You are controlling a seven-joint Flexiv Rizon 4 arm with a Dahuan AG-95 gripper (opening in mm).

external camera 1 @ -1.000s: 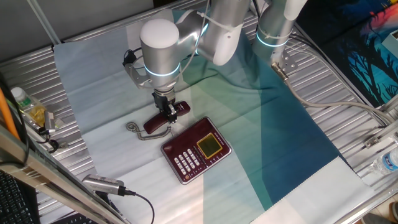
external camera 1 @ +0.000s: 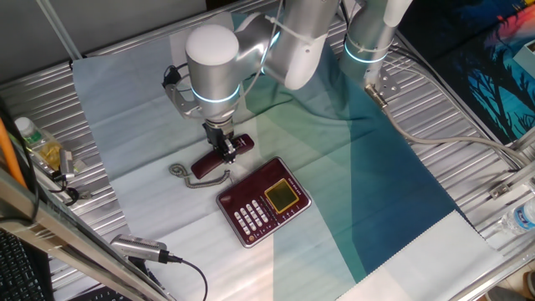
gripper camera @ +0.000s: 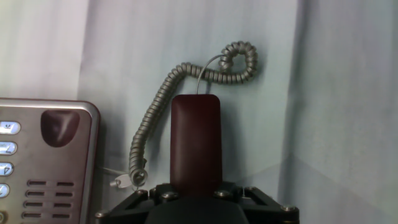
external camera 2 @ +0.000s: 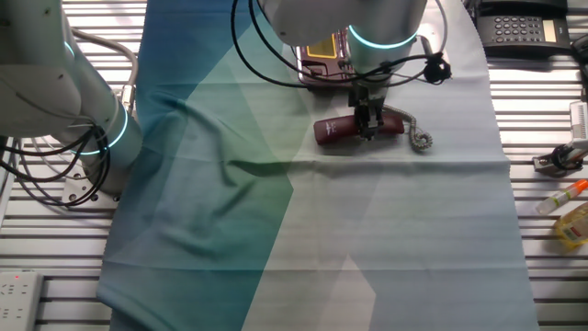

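A dark red telephone handset (external camera 1: 204, 166) is beside its phone base (external camera 1: 243, 189), at or just above the cloth; I cannot tell whether it touches. My gripper (external camera 1: 228, 155) points down over the handset's middle, shut on it. In the wrist view, one end of the handset (gripper camera: 196, 140) sticks out past the fingers (gripper camera: 169, 195), which sit close against both its sides. The gripper body hides the other end there. A grey coiled cord (gripper camera: 152, 118) curls beyond the handset and back toward the phone base (gripper camera: 68, 163).
Patterned cloth (external camera 2: 413, 239) covers the slatted table, with wide clear room around the phone. A black desk phone (external camera 2: 524, 32) stands off the cloth. A grey device with a cable (external camera 1: 140, 247) lies near the cloth's edge, and a bottle (external camera 1: 520, 219) stands far right.
The gripper and handset have shifted together very slightly to the left over the last second. The phone base has stayed in place.
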